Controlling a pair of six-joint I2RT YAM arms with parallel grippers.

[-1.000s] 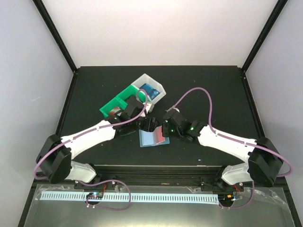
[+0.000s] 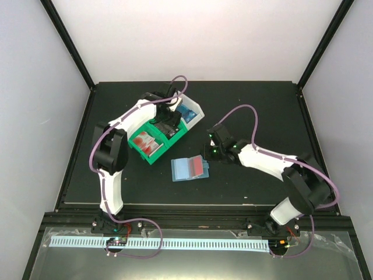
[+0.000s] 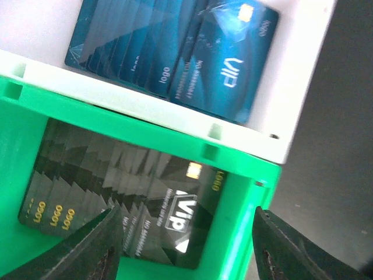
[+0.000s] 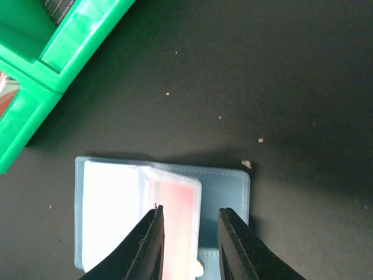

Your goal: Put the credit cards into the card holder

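Note:
The card holder [image 2: 181, 169] lies opened out on the table, blue-grey with clear sleeves; a pinkish sleeve page [image 4: 175, 219] shows on its right side. Above that page's right edge, my right gripper hangs with its fingers parted and nothing between them. Black cards [image 3: 175, 216] fill a compartment of the green box [image 3: 233, 233], several fanned over each other. Over this compartment's front part my left gripper stands with its fingers wide apart, holding nothing. Blue cards [image 3: 224, 64] lie in the white box [image 3: 268, 143] beyond.
Reddish cards [image 2: 144, 142] lie in the green box's near compartment. The boxes' raised walls stand close to my left gripper. Dark table [image 2: 262, 116] at the back right is clear.
My left arm has swung from above the card holder up and left to the green box. The right gripper has shifted slightly right, uncovering more of the holder.

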